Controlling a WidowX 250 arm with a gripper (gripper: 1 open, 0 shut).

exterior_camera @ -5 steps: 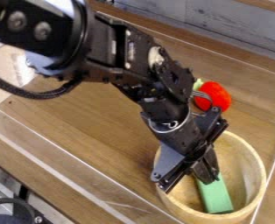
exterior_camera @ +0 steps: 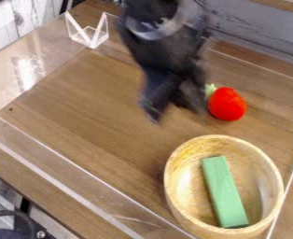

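Observation:
My gripper (exterior_camera: 174,98) is a blurred dark shape in the upper middle of the camera view, raised over the wooden table; its fingers are too blurred to tell how they stand. A round pale wooden bowl (exterior_camera: 183,201) sits at the lower right with a green rectangular block (exterior_camera: 224,191) lying in it, apart from the gripper. A red tomato-like object (exterior_camera: 228,105) with a green top lies right of the gripper, toward the back.
The wooden table (exterior_camera: 87,121) is clear on the left and middle. A clear plastic V-shaped piece (exterior_camera: 90,31) stands at the back left. A grey wall runs along the back.
My gripper has moved up and back, out of the bowl, leaving the green block in it. More of the bowl and table now shows.

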